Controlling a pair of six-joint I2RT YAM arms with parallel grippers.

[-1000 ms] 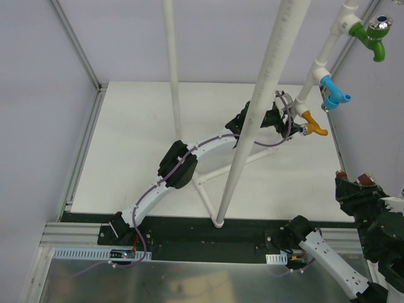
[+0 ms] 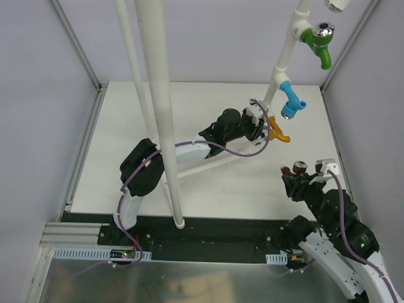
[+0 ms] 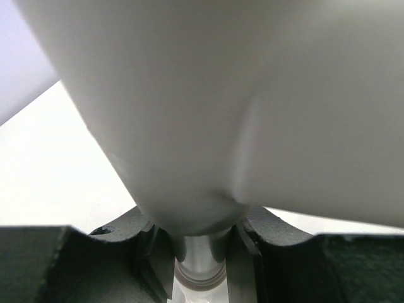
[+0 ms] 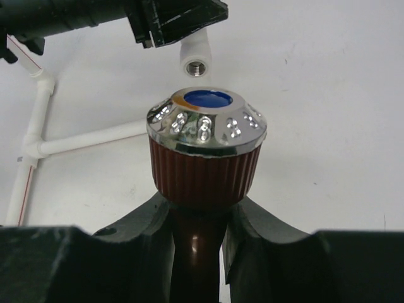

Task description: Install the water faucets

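Note:
A brown faucet (image 4: 205,173) with a silver, blue-capped knob is upright between the fingers of my right gripper, which is shut on it. In the top view this right gripper (image 2: 297,183) is at the lower right, apart from the pipes. My left gripper (image 2: 255,129) is at the white pipe (image 2: 285,55), close to the orange faucet (image 2: 278,129). From the left wrist, white pipe (image 3: 189,126) fills the view and its lower part lies between the fingers; how firmly they press is unclear. Behind the brown faucet shows a threaded white opening (image 4: 196,67).
Blue (image 2: 292,98) and green (image 2: 320,44) faucets sit higher on the same pipe. One tall white pipe crosses in front of my left arm, another behind it. The white board (image 2: 252,196) is bare between the two grippers.
The pipe frame with its faucets has shifted left, and my left gripper has moved left along with it. The right gripper has come left with the brown faucet.

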